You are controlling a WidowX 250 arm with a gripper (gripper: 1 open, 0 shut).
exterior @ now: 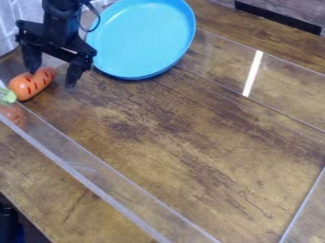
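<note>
My black gripper (53, 59) is at the upper left, its fingers spread apart and pointing down, just above and beside an orange toy carrot (30, 83) with a pale green top at the left edge. Nothing clearly shows between the fingers. A blue round plate (143, 33) lies to the right of the gripper.
The wooden surface (191, 152) is clear across the middle and right. Clear low walls run along the lower left, the right and the back. A pale object stands at the far left behind the gripper.
</note>
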